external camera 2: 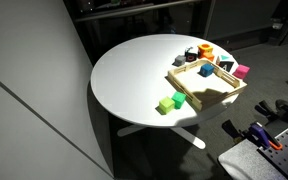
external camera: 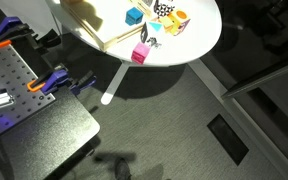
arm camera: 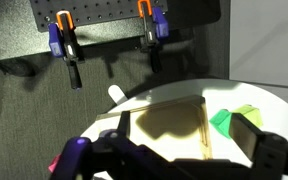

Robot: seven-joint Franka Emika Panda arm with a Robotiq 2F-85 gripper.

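Note:
In the wrist view my gripper is open, its dark fingers far apart at the bottom over a shallow wooden tray (arm camera: 206, 127). No object shows gripped between them. Exterior view 2 shows that tray (external camera 2: 209, 97) on a white round table (external camera 2: 129, 85), with a blue cube (external camera 2: 206, 70) at its far end. Two green blocks, one lighter (external camera 2: 166, 105) and one darker (external camera 2: 179, 99), lie just outside the tray's left side. A pink cube (external camera 2: 242, 72) rests near the table's right edge. Neither exterior view clearly shows the gripper.
Beyond the tray stand orange pieces (external camera 2: 205, 55), a grey block (external camera 2: 180, 61) and a black-and-white block (external camera 2: 224, 62). Clamps with orange and blue parts (arm camera: 64, 35) line a dark perforated bench (arm camera: 104, 12) beside the table. The table's left half is clear.

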